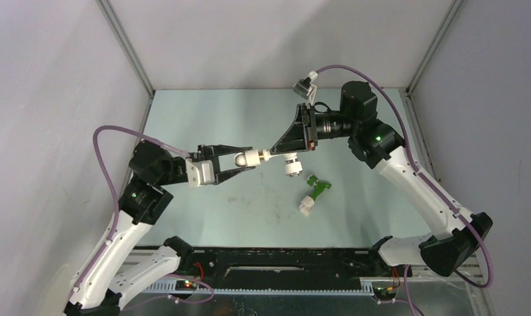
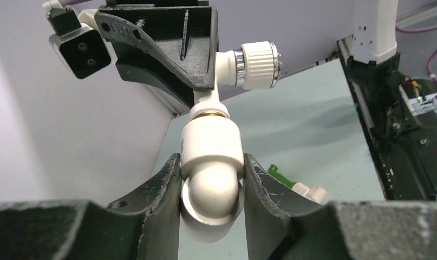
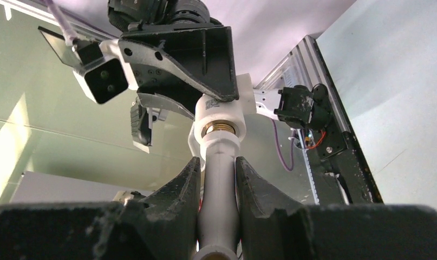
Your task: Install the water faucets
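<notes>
In the top view my left gripper (image 1: 248, 157) is shut on a white round-ended fitting (image 2: 212, 157), gripped between both fingers. Facing it from the right, my right gripper (image 1: 276, 153) has its fingers on either side of the white faucet's tube (image 3: 219, 195); whether they press on it cannot be told. The faucet's ribbed side outlet (image 1: 293, 167) points toward the front of the table. Faucet and fitting are in line end to end, with a short band of brass thread (image 3: 220, 127) showing between them. The inside of the joint is hidden.
A green-handled part (image 1: 320, 188) with a white end (image 1: 306, 205) lies on the table below the right gripper. The pale tabletop (image 1: 210, 204) is otherwise clear. Walls close in the left, right and back.
</notes>
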